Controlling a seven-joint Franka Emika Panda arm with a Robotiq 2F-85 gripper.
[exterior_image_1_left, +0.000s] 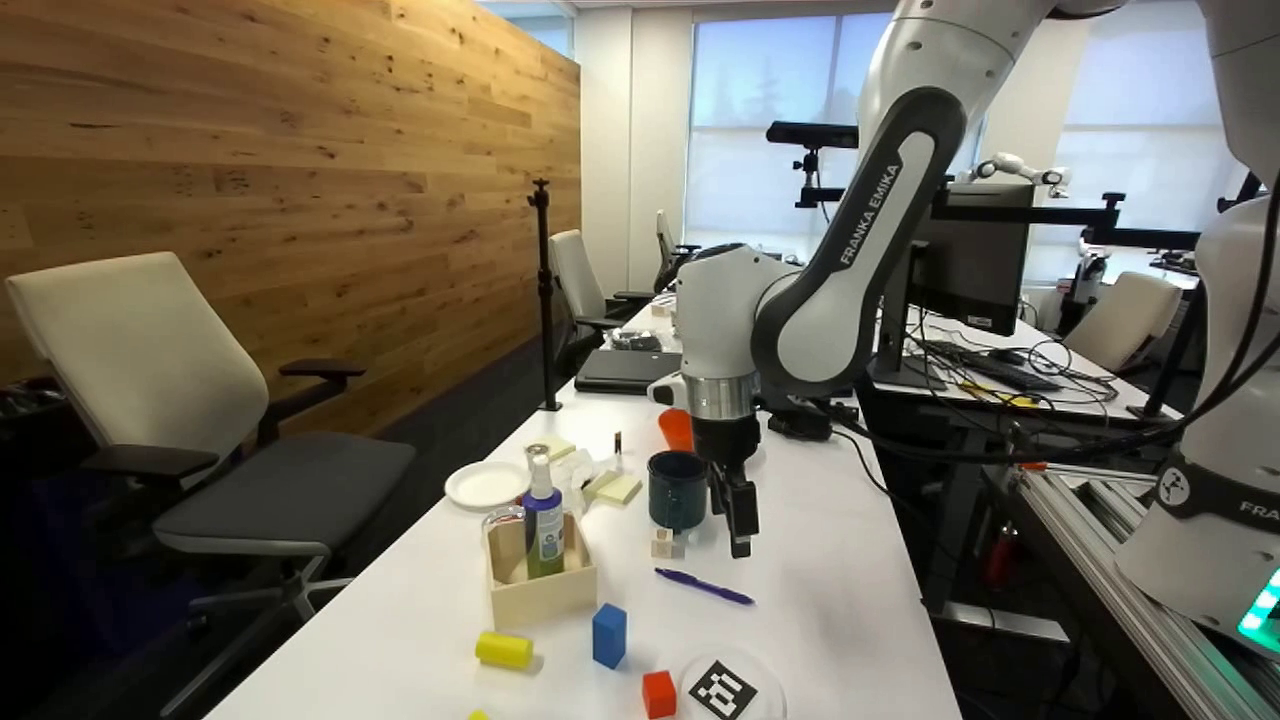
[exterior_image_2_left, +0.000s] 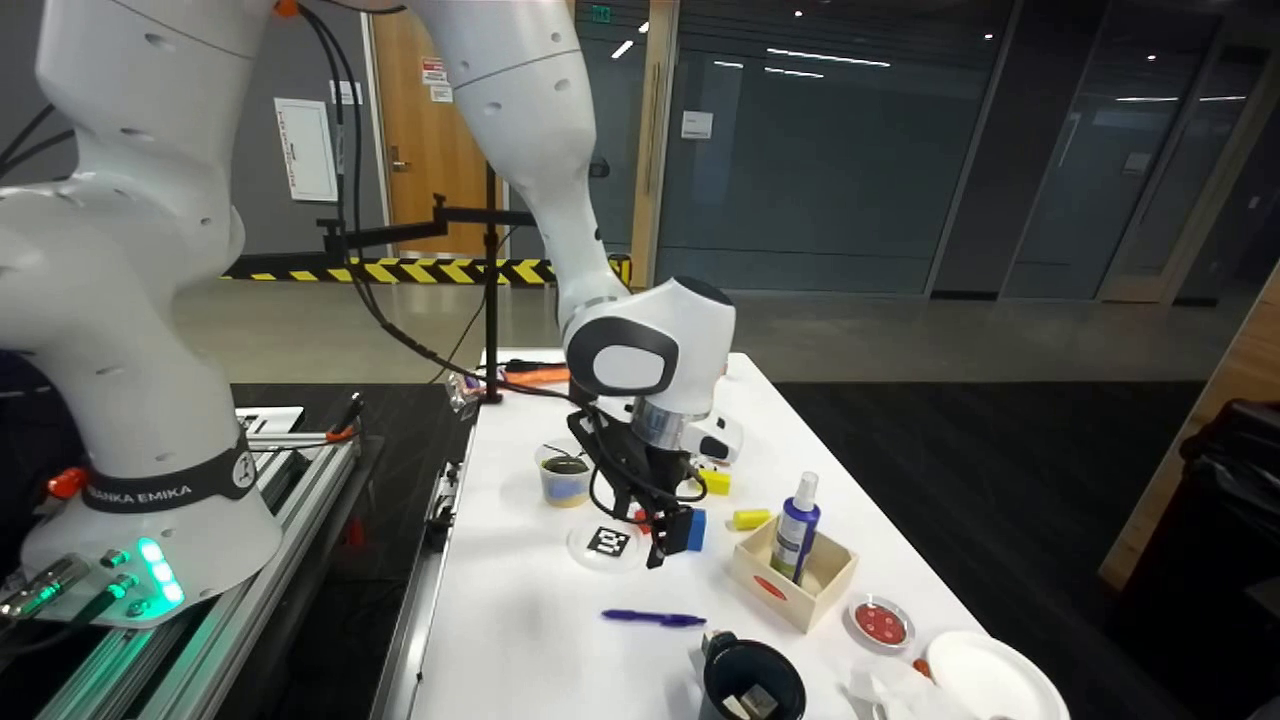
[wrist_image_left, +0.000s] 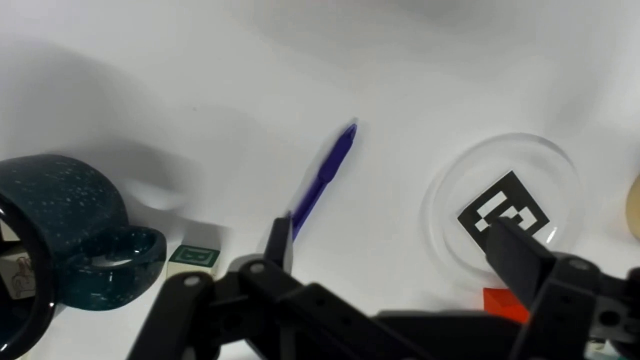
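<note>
My gripper is open, pointing down above the white table, with nothing between its fingers. A purple pen (wrist_image_left: 324, 171) lies on the table by the left finger (wrist_image_left: 279, 243), which hides its lower end in the wrist view. In exterior view 1 the gripper (exterior_image_1_left: 741, 550) hangs above the table just beyond the pen (exterior_image_1_left: 705, 586). The dark speckled mug (wrist_image_left: 66, 192) stands upright to the left in the wrist view, with small blocks inside. Beside its handle sits a lettered cube (wrist_image_left: 193, 258).
A clear round lid (wrist_image_left: 441, 198) bearing a black-and-white marker lies beside a red cube (exterior_image_1_left: 659, 695). A blue block (exterior_image_1_left: 609, 636), a yellow cylinder (exterior_image_1_left: 504, 650) and a wooden box (exterior_image_1_left: 546, 600) holding a spray bottle (exterior_image_1_left: 543, 528) are nearby. The orange bowl (exterior_image_1_left: 675, 428) is partly hidden.
</note>
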